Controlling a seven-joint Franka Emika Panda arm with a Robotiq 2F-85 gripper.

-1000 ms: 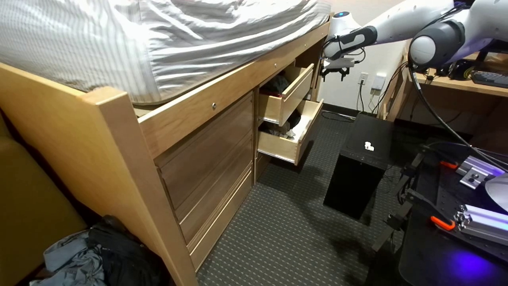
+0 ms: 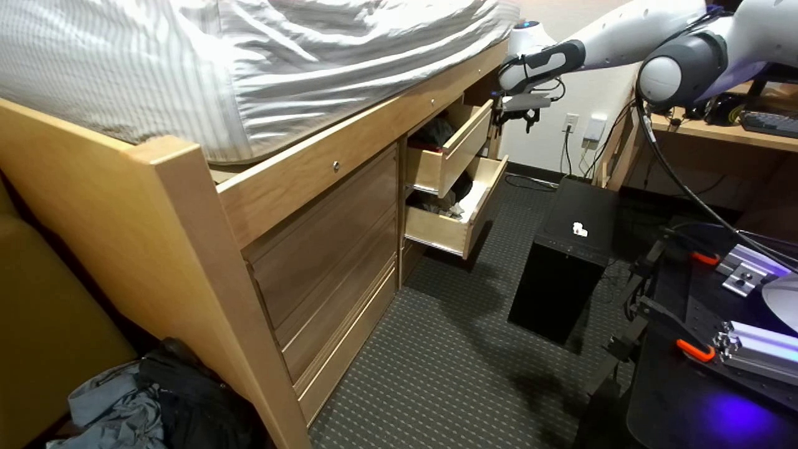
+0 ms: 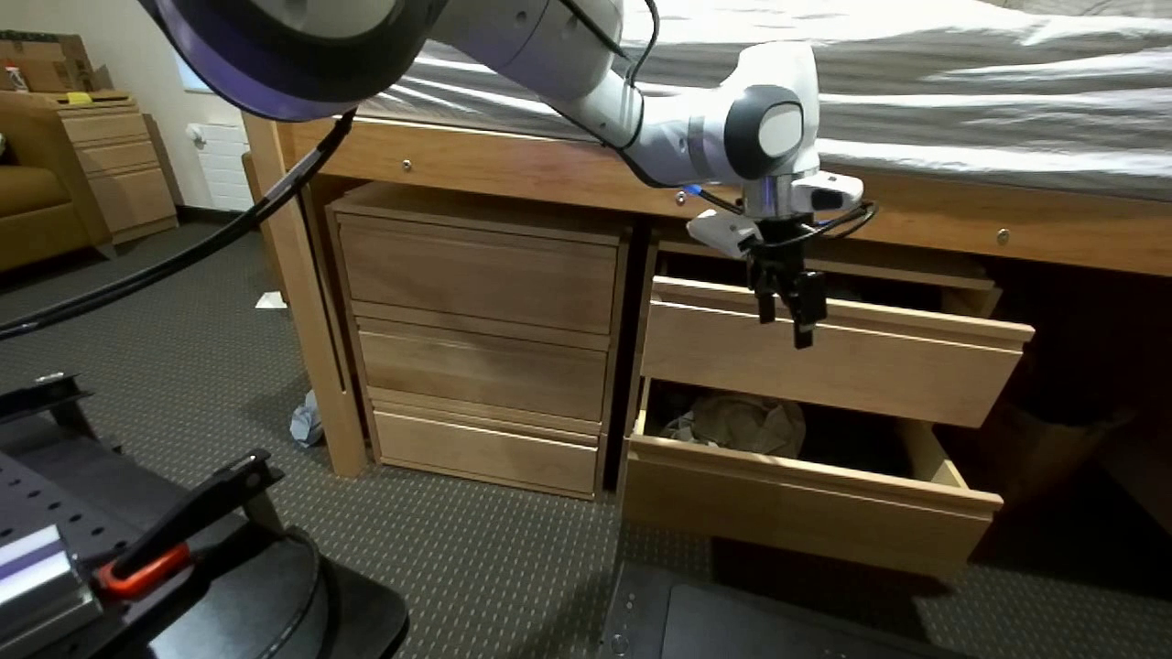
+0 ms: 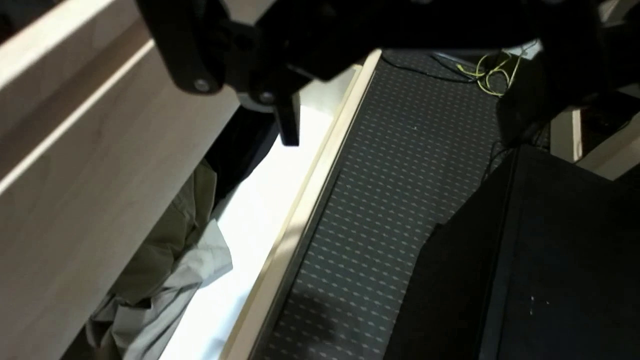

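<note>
My gripper [image 3: 786,325] is open, with a wide empty gap between its fingers in the wrist view. It hangs in front of the upper drawer [image 3: 824,357], which is pulled partway out; whether it touches the drawer front cannot be told. Below, the lower drawer [image 3: 802,507] also stands out from the cabinet. An olive cloth [image 4: 171,249] and a pale grey cloth [image 4: 198,264] lie inside it, beside something black. Dark contents of the upper drawer [image 2: 435,133] show only in part.
A black box-like case [image 2: 565,254] stands on the carpet near the drawers. Closed drawers [image 3: 483,275] fill the cabinet to the left in exterior view 2. Above runs the bed's wooden rail [image 2: 336,153]. Clear carpet [image 2: 449,337] lies between the cabinets and the black table [image 2: 673,404].
In exterior view 1 my gripper has shifted a little left and down, closer to the upper drawer's front. It appears turned slightly. Both drawers stand as before.
</note>
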